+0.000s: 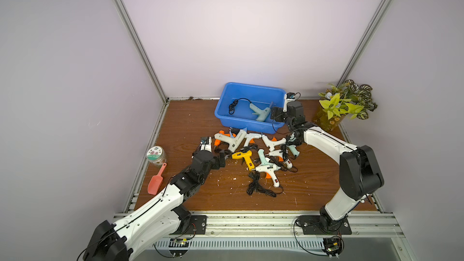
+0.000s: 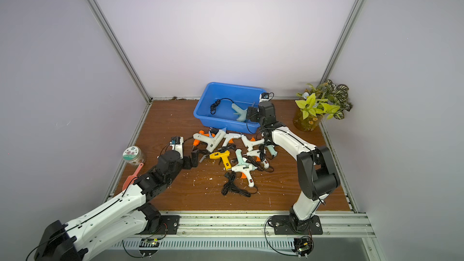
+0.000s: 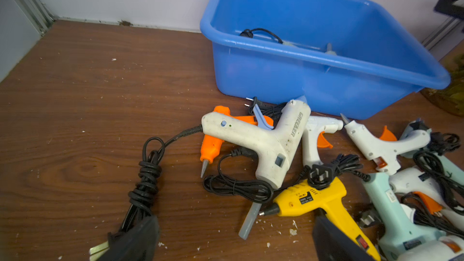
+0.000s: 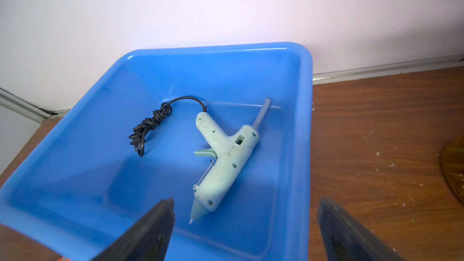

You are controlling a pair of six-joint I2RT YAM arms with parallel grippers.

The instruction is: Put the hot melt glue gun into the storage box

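Note:
Inside the blue storage box point(image 4: 297, 174) a pale green glue gun point(image 4: 224, 159) lies on the floor with its black cord. My right gripper is open over the box's right front rim, nothing between its fingers. Across the table, my left gripper stands open in front of the pile. Before it lie a large white glue gun point(image 3: 273, 145), an orange one point(image 3: 208, 146) partly beneath that, and a yellow one point(image 3: 333, 207). Several more white and mint glue guns, such as a white one point(image 1: 273, 142), crowd toward the right.
A potted plant point(image 1: 333, 108) stands at the back right. On the left are a round jar point(image 1: 155, 155) and a pink scoop point(image 1: 155, 182). Tangled black cords point(image 1: 258, 186) lie around the guns. Bare table shows left of the box and at the front right.

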